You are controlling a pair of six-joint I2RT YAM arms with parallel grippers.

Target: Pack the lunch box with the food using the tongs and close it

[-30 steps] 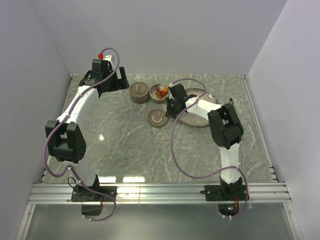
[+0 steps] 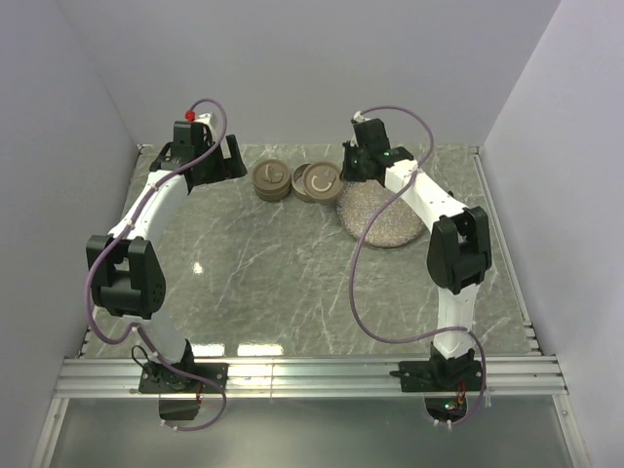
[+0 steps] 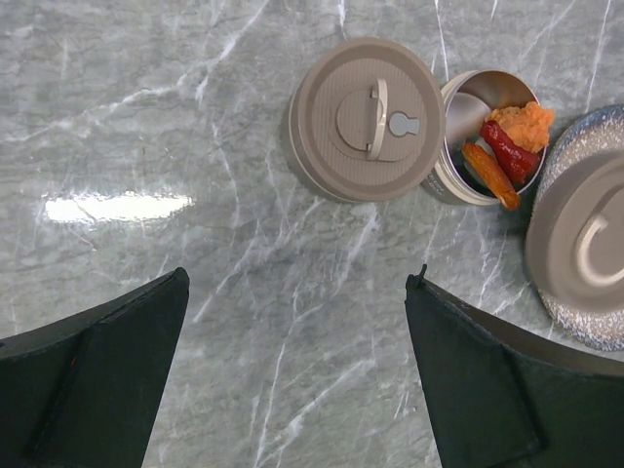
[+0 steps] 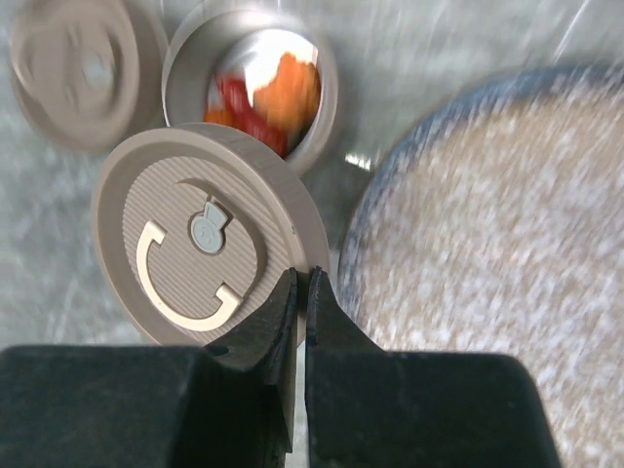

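Observation:
My right gripper is shut on the rim of a brown round lid [image 2: 321, 181] with a cream handle, held raised in front of an open steel container [image 4: 327, 93] of orange and red food [image 3: 509, 146]. Left of that container stands a closed brown lunch box [image 3: 366, 122]. A round speckled plate [image 2: 385, 219] lies beneath the right gripper, to the right of the boxes. My left gripper [image 2: 231, 156] stands open above the table at the left, left of the closed box, with nothing between its fingers.
The marble table [image 2: 263, 273] is clear in its middle, left and front. Walls enclose it at the back and both sides; a metal rail [image 2: 312, 363] runs along the front edge.
My right gripper has lifted the lid from the table and carried it backward, so that it now partly hides the open container in the top view. The left arm has shifted only slightly.

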